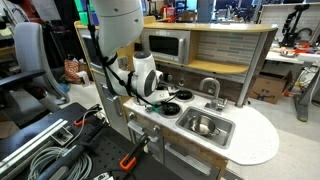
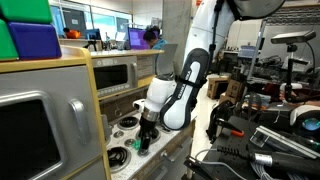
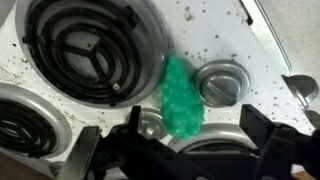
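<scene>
A bright green object [image 3: 181, 100], narrow at one end and wider at the other, lies on the white stovetop among the burners. My gripper is open above it, one dark finger [image 3: 132, 124] to its left and the other to its right. Nothing is held. In exterior view 1, the green object [image 1: 159, 108] shows only in part beside the lowered gripper [image 1: 151, 104]. From exterior view 2 the gripper [image 2: 146, 142] is low over the stove, its fingertips hard to make out.
Black coil burners [image 3: 88, 50] surround the spot, with a round shiny metal piece [image 3: 222, 82] close to the green object's right. The sink [image 1: 205, 127] and faucet [image 1: 213, 92] are to the right, and a microwave [image 1: 170, 45] hangs behind. Open white counter [image 1: 250, 135] lies beyond the sink.
</scene>
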